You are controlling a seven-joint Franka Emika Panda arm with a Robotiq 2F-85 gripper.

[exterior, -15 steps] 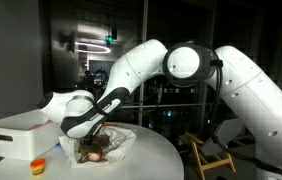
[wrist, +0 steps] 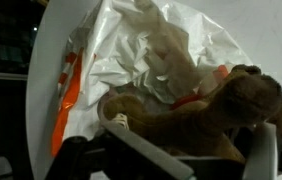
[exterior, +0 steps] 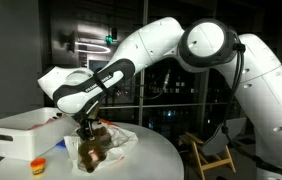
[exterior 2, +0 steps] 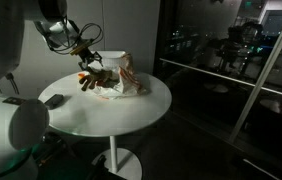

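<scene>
A brown plush toy [wrist: 206,118] lies across a white plastic bag [wrist: 124,45] with orange marks, under my gripper in the wrist view. The fingers stand open, with the toy's body showing between and beyond the fingers. In exterior view 1 the gripper [exterior: 85,130] points down right over the toy [exterior: 92,155], which lies at the bag's front part. Exterior view 2 shows the toy [exterior 2: 94,77] at the near left side of the bag [exterior 2: 129,84]. Whether the fingers touch the toy cannot be told.
On the left of the round white table [exterior: 151,160] stands a white bin [exterior: 16,138], with a small yellow-and-red item [exterior: 38,165] near it. A dark object [exterior 2: 53,101] sits near the table's edge. The table's right side is clear.
The arm has swung over and its elbow has moved right and up. The brown toy now shows farther forward and stretches lower than before, and the bag's shape has shifted.
</scene>
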